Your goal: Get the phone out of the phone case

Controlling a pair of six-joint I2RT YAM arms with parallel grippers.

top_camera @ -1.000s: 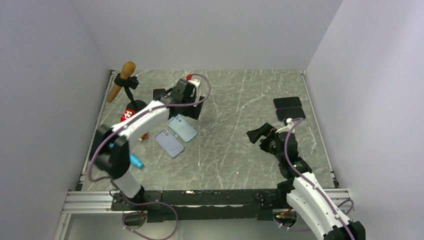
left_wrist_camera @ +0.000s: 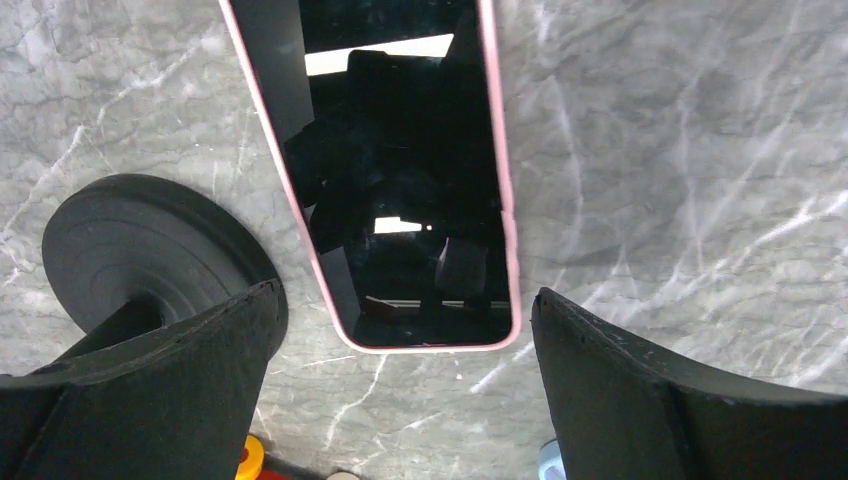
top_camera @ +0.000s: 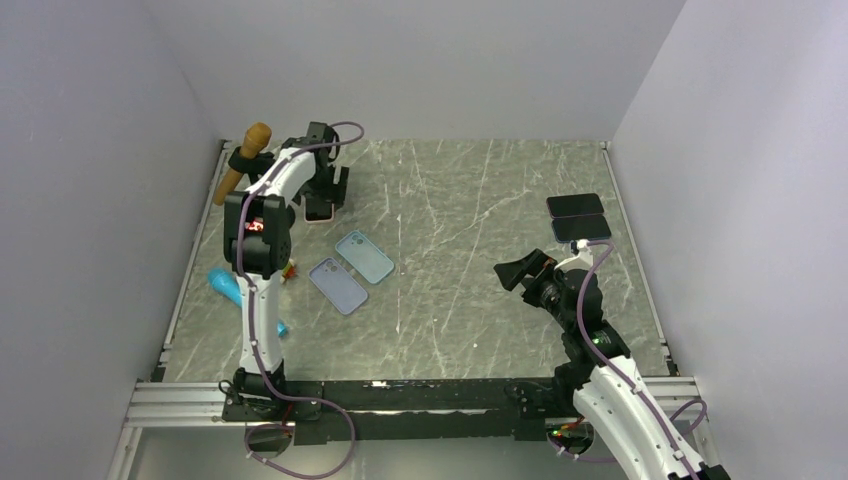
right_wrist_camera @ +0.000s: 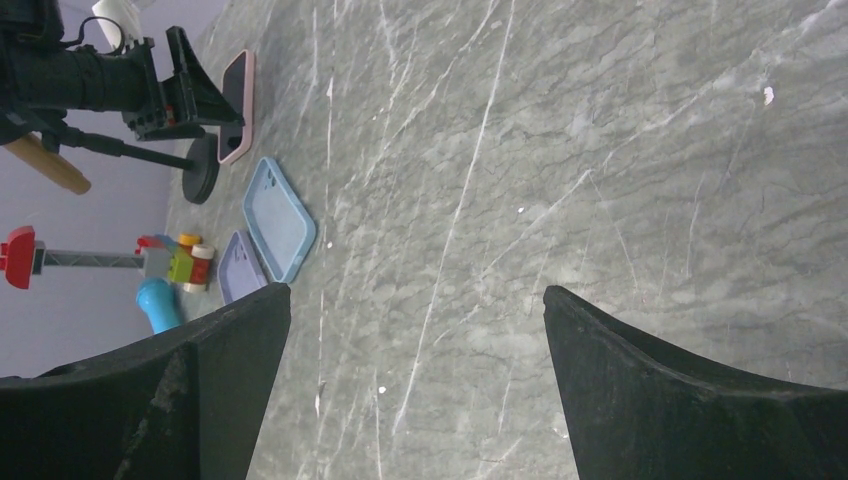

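A black phone in a pink case [left_wrist_camera: 400, 190] lies face up at the back left, partly hidden by the left arm in the top view. My left gripper is open low over its near end, fingers either side, nothing held. In the right wrist view the phone [right_wrist_camera: 234, 100] shows beside that gripper. My right gripper [top_camera: 525, 265] is open over the right side of the table, empty.
Blue case [top_camera: 364, 256], lavender case [top_camera: 338, 286], two dark slabs [top_camera: 575, 205] at right, a stand with wooden handle [top_camera: 240, 165], toys and a blue object [top_camera: 225, 283] at left. The centre is clear.
My left gripper has swung left and back from above the blue case to over the pink-cased phone. The right arm has shifted slightly.
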